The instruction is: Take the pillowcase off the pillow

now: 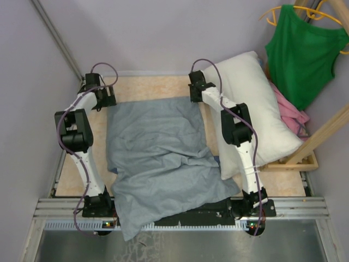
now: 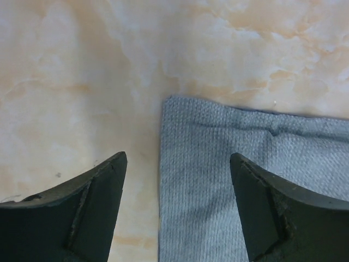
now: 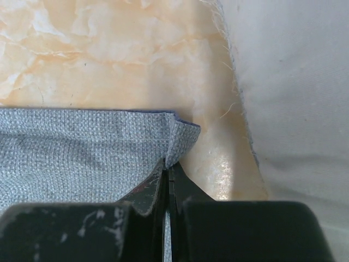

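The blue-grey pillowcase lies flat and empty across the table, its lower part wrinkled and hanging over the front edge. To its right rests the bare white pillow. At the pillowcase's far right corner, my right gripper is shut on a pinched fold of the cloth. My left gripper stands open above the far left corner, one finger over bare table and the other over the cloth. No cloth is gripped on that side.
A wooden rack with a green top on an orange hanger stands at the right. Pink cloth sits behind the pillow. Bare tabletop shows beyond the pillowcase's far edge.
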